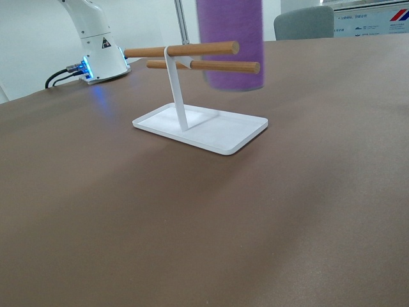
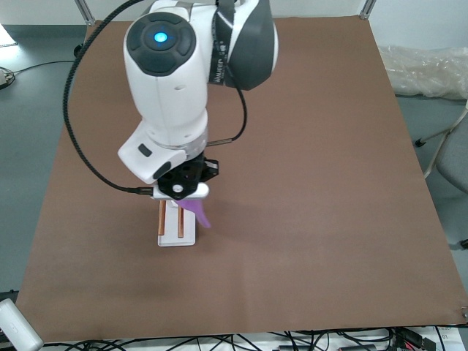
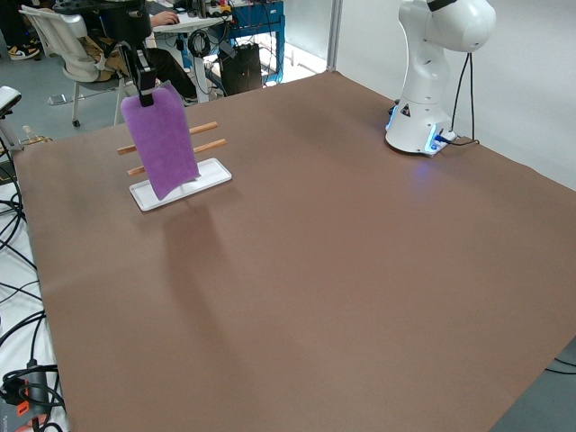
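A purple cloth hangs from my black gripper in the right view, in front of a rack with two wooden bars on a white base. The top view shows the cloth just beside the bars. In the left view my gripper sits over the rack, with only a purple tail of cloth showing. Its fingertips are mostly hidden; it appears shut on the cloth's top.
The brown table is otherwise bare. My white arm stands at the table's edge in the right view, with cables along the left side.
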